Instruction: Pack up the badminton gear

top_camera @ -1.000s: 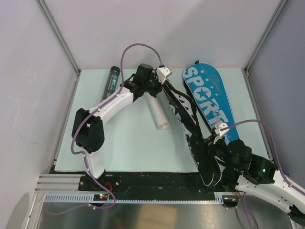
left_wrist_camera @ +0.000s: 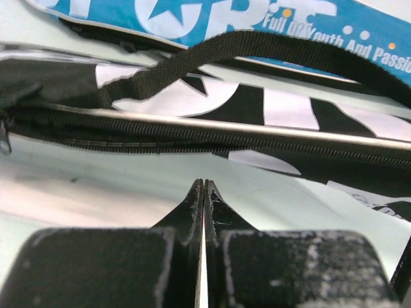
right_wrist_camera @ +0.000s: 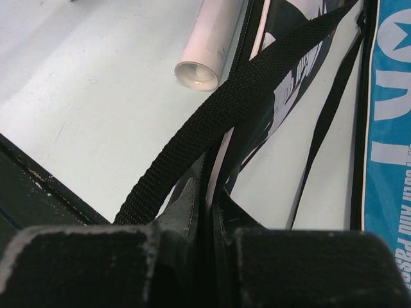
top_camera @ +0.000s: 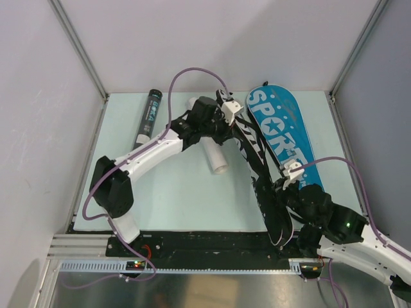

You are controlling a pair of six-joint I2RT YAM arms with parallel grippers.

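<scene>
A black-and-white zippered bag [top_camera: 249,152] slants across the right half of the white table, its near end hanging over the front edge. In the right wrist view my right gripper is shut on the bag's zippered edge, where a black strap [right_wrist_camera: 212,115] crosses. My left gripper is shut beside the bag's far part, nothing showing between its tips; the zipper [left_wrist_camera: 212,138] there gapes a little. A white tube [top_camera: 214,153] with an open end lies left of the bag, partly hidden by the left arm. The blue SPORT cover [top_camera: 279,125] lies to the right.
A dark shuttlecock tube [top_camera: 150,112] with a pale end lies at the far left. The middle and front left of the table [top_camera: 183,199] are bare. Walls stand close on both sides and behind.
My left gripper has moved right and slightly nearer, beside the bag's far part. The bag's far end has shifted a little. My right gripper has barely moved.
</scene>
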